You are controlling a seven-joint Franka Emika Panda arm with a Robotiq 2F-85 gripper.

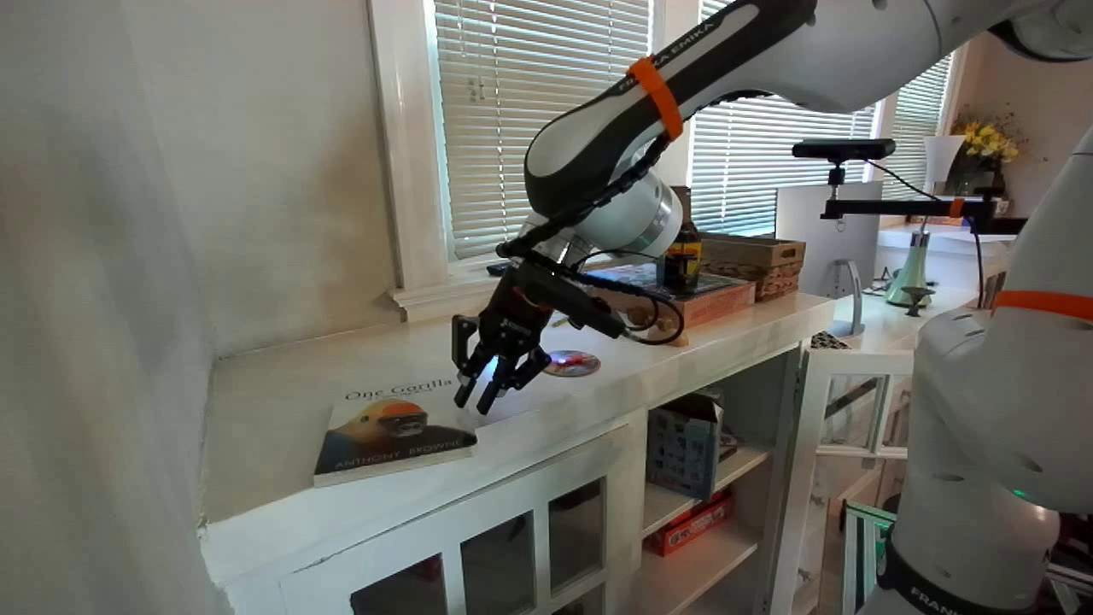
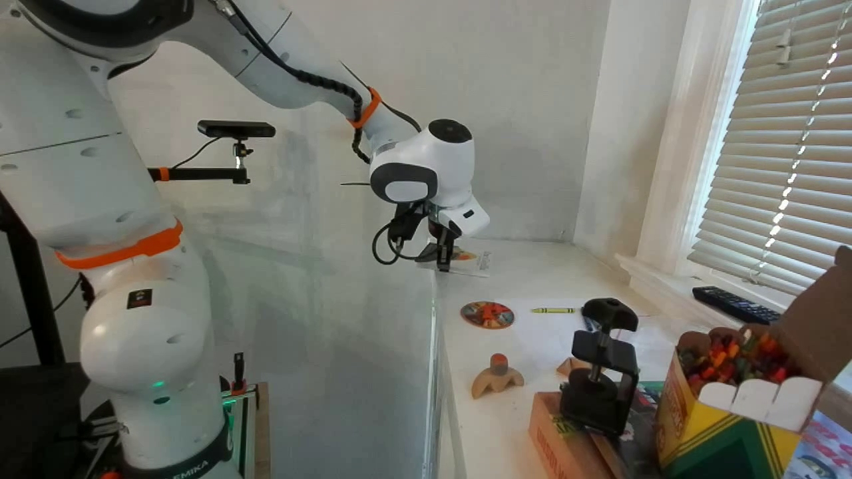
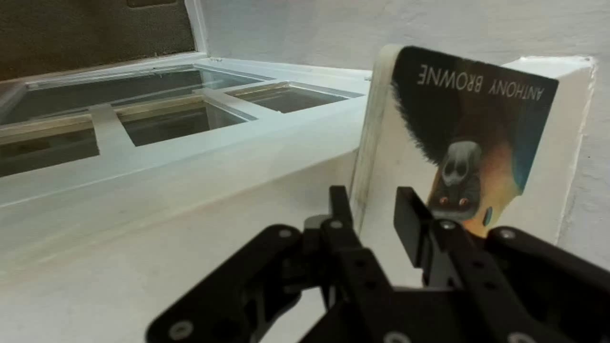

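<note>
A thin book [image 1: 394,436] with "One Gorilla" and "Anthony Browne" on its white cover lies flat near the left end of the white counter, close to the front edge. In exterior view 1, my gripper [image 1: 471,407] hangs by the book's right edge, tilted downward. The wrist view shows the gripper partly open, its fingers apart with nothing held between them. Beyond the fingertips, the book [image 3: 420,137] stretches to the upper right, its spine-like side edge facing the gap. Whether a finger touches the book cannot be told.
A round colourful disc [image 2: 487,315], a yellow crayon [image 2: 552,311] and a small wooden toy [image 2: 497,376] lie on the counter [image 2: 527,275]. A black clamp [image 2: 603,359] and a crayon box [image 2: 731,399] stand farther along. The cabinet front drops away below the counter edge.
</note>
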